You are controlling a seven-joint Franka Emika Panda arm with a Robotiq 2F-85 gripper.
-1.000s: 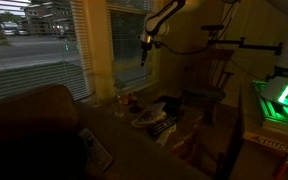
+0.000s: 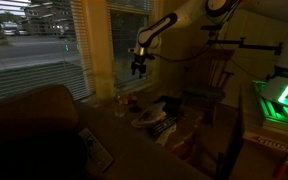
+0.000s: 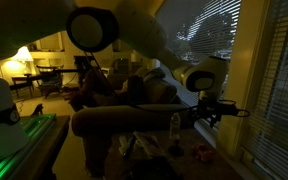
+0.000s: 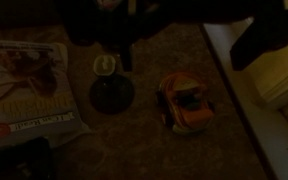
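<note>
Above the surface near the window, my gripper [image 2: 138,69] hangs open and empty. In the wrist view the gripper has its fingers wide apart in dim light. Below them lies an orange-red, toy-like object [image 4: 186,100], apart from the fingers. Left of it stands a clear bottle [image 4: 111,92], seen from above. Exterior view 2 shows the gripper [image 3: 222,116] higher than the bottle [image 3: 174,130] and the red object [image 3: 203,152].
A printed bag [image 4: 29,92] lies left of the bottle. The window side [image 4: 259,110] borders the surface on the right. A sofa [image 3: 134,118] stands behind, and a wooden chair [image 2: 206,92] is to the right in exterior view 1.
In exterior view 1 my gripper has come down and slightly left, closer to the surface by the window. The objects below look unmoved.
</note>
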